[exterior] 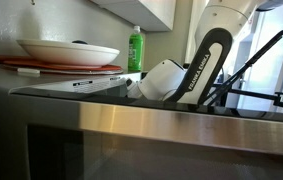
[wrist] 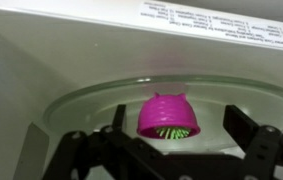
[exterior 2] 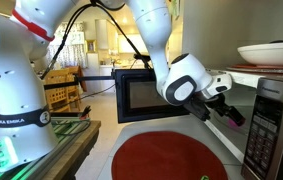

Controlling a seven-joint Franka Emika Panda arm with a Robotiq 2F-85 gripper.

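A magenta cup [wrist: 168, 117] with green bristle-like bits at its mouth lies on its side on a clear glass turntable [wrist: 91, 98], inside the open microwave. In the wrist view my gripper is open, one finger to each side of the cup, neither visibly touching it. From exterior view 2, the gripper [exterior 2: 224, 101] reaches in at the microwave's opening, with a bit of the magenta cup [exterior 2: 235, 116] showing just beyond. Exterior view 1 shows only the arm [exterior: 196, 75]; the microwave's top edge hides the gripper and cup.
The microwave door [exterior 2: 131, 95] stands open left of the arm, its control panel [exterior 2: 264, 130] to the right. A white bowl [exterior: 69, 53] and a green bottle [exterior: 135, 50] stand above. A round red mat [exterior 2: 166, 158] lies on the counter in front.
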